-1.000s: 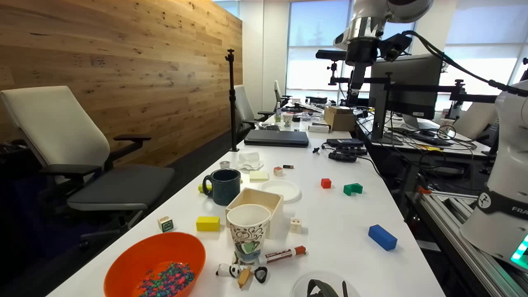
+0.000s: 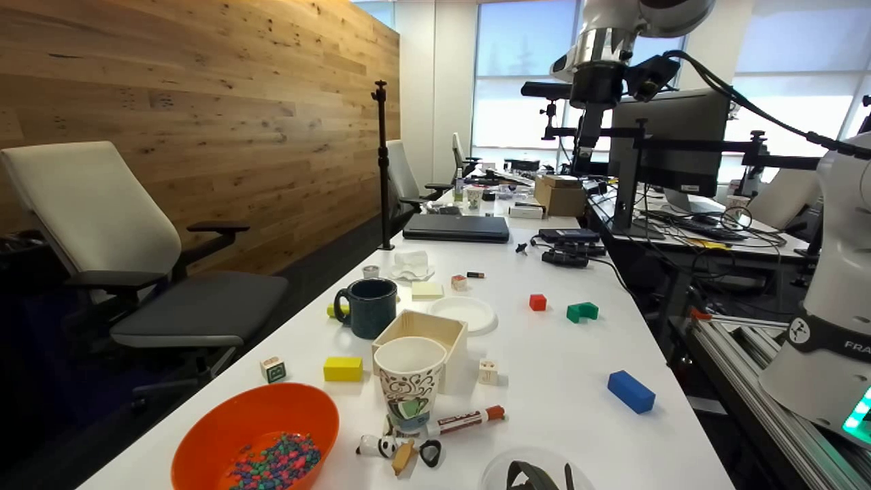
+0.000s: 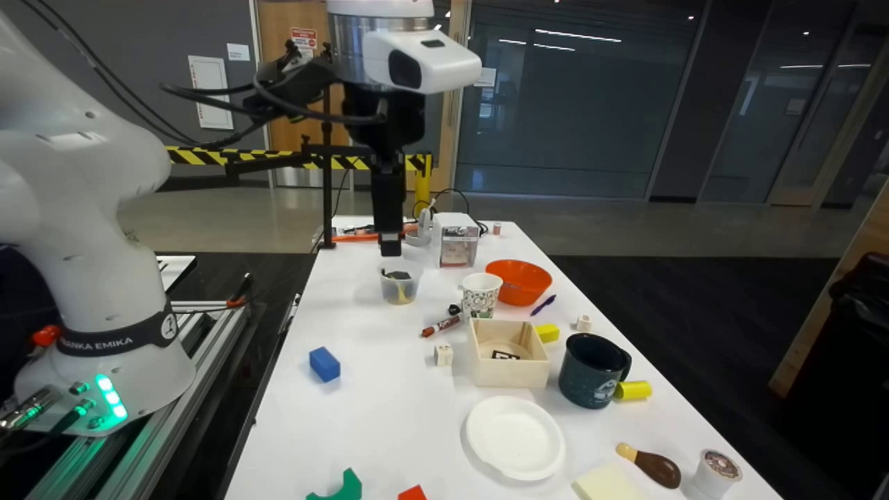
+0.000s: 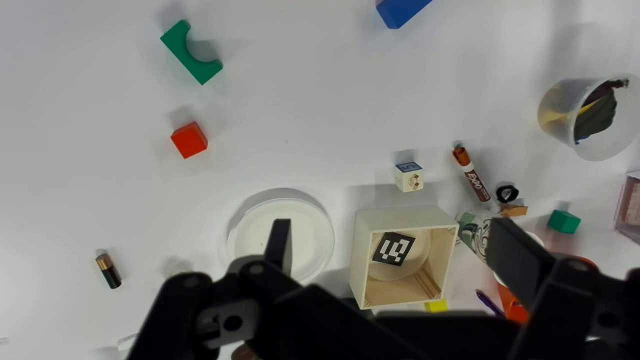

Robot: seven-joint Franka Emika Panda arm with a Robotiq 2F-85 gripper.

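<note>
High above the white table hangs my gripper, its two fingers wide apart in the wrist view and nothing held between them. Through that gap I see the open wooden box [image 4: 375, 216], with a black-and-white marker square [image 4: 393, 248] inside. A white plate [image 4: 300, 240] lies beside the box, partly covered by one finger. Farther off are a red cube [image 4: 189, 140], a green arch block [image 4: 187, 54] and a blue block [image 3: 325, 365]. The lettered cube [image 4: 409, 177] and a brown-capped marker pen [image 4: 474, 177] rest near the box.
Around the box stand a dark mug [image 3: 592, 371], a patterned paper cup [image 3: 481, 293], an orange bowl [image 3: 520, 282] and a clear tub [image 3: 399, 287]. A black laptop [image 2: 455, 228] lies farther along the table. Bare tabletop shows between the blue block and the lettered cube.
</note>
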